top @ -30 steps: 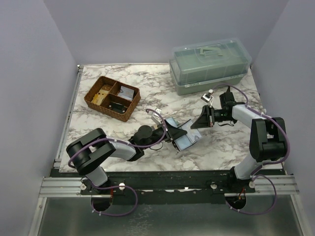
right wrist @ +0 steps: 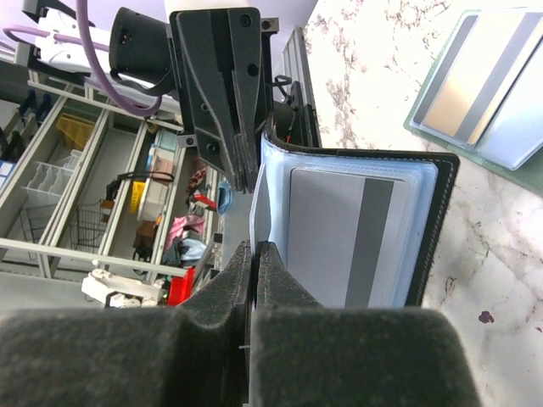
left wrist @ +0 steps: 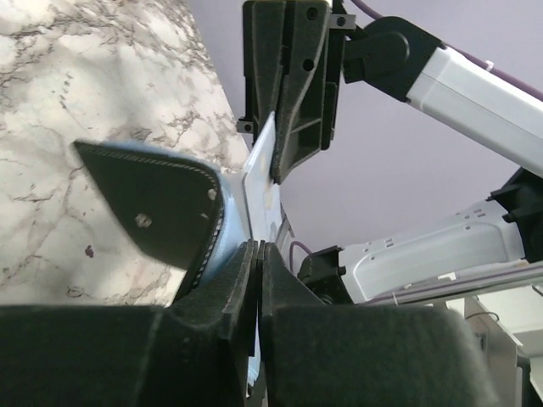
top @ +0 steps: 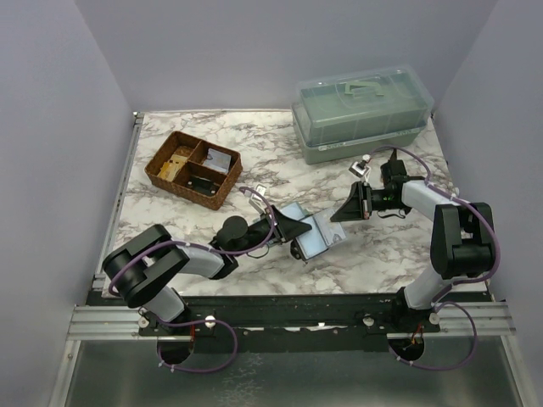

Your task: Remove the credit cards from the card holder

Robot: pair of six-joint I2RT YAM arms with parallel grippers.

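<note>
The card holder [top: 314, 237], a dark wallet with pale blue sleeves, is held up between both grippers near the front middle. In the right wrist view a grey card with a dark stripe [right wrist: 331, 237] sits in its sleeve; my right gripper is shut on the holder's thin edge. My left gripper has its fingertips close together at the holder's blue sleeves in the left wrist view; whether anything is between them is unclear. Further cards on a pale green-blue backing [right wrist: 458, 76] lie on the table behind, partly hidden in the top view.
A wicker basket [top: 161, 153] with divided compartments stands at the back left. A stack of clear green plastic boxes [top: 365, 110] stands at the back right. The marble table [top: 263, 144] is clear between them.
My left gripper has moved a little to the left. The holder has shifted slightly with it. The right arm is nearly still.
</note>
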